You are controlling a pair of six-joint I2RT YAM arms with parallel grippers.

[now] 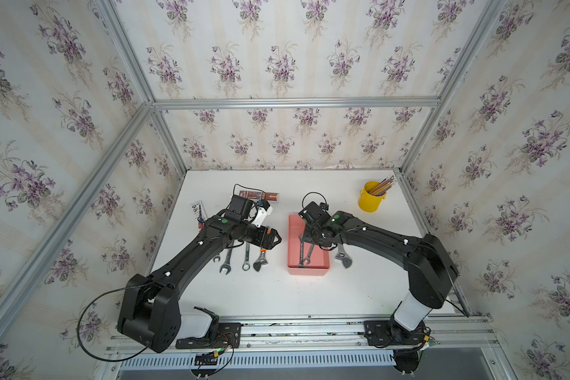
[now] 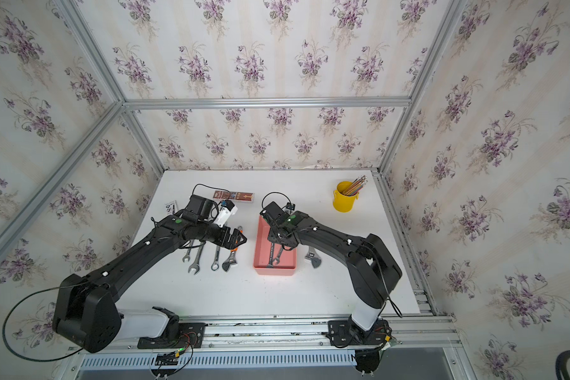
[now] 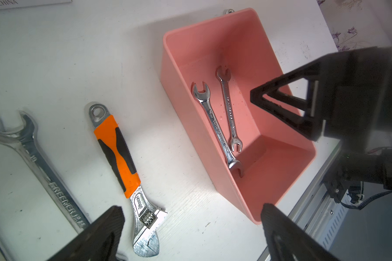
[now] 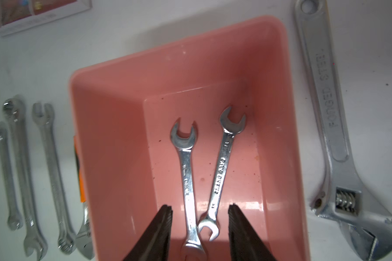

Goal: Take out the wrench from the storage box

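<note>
In the pink storage box (image 4: pixel 287 130) lie two silver open-end wrenches: a left wrench (image 4: pixel 187 182) along the left side and a right wrench (image 4: pixel 220 174), leaning at a slant, their lower ends close together. Above the box hangs my right gripper, open and empty, its fingers (image 4: pixel 159 232) apart over the lower ends of both wrenches. Left of the box my left gripper is open over the table with nothing between its fingers, and the right gripper's black arm shows at the right of the left wrist view.
An orange-handled adjustable wrench (image 3: pixel 124 161) lies left of the box, beside several loose wrenches. A larger adjustable wrench (image 4: pixel 331 108) flanks its right side. At the back right stands a yellow bucket (image 1: pixel 370 199). The table in front of the box is clear.
</note>
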